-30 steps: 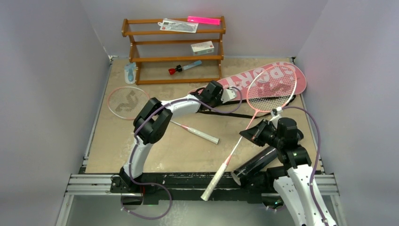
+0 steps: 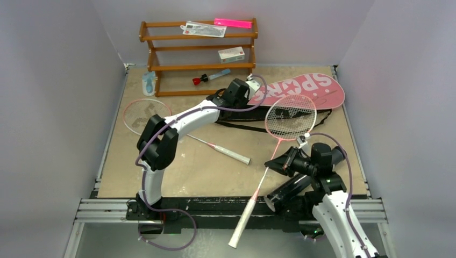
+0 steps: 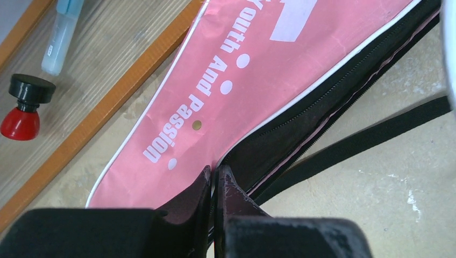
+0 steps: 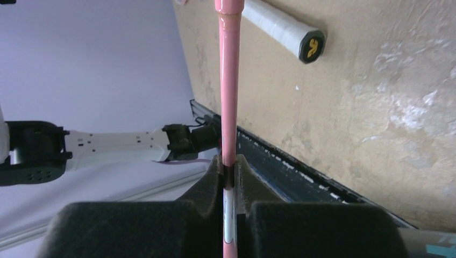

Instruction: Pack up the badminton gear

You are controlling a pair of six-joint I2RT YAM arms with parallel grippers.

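Note:
The pink racket bag [image 2: 317, 88] lies at the back right, its black zipped mouth [image 3: 301, 118] gaping along the near side. My left gripper is shut on the bag's white-piped edge; the top view hides its fingertips behind the arm. A pink-and-white racket [image 2: 290, 129] is held by its shaft in my right gripper, which is shut on it. In the top view its head overlaps the bag's mouth and its handle points to the front. A second racket [image 2: 232, 153] lies on the board, partly behind the left arm.
A black tube [image 2: 290, 191] lies under the right arm. The wooden rack [image 2: 199, 67] at the back holds a small box [image 2: 231, 54] and packets. A red-and-black item [image 2: 200, 79] rests at its base. The board's front left is clear.
The left gripper has moved back and left, and the bag's near edge has been drawn with it. The right gripper has shifted left and forward, carrying the racket's head lower in the top view.

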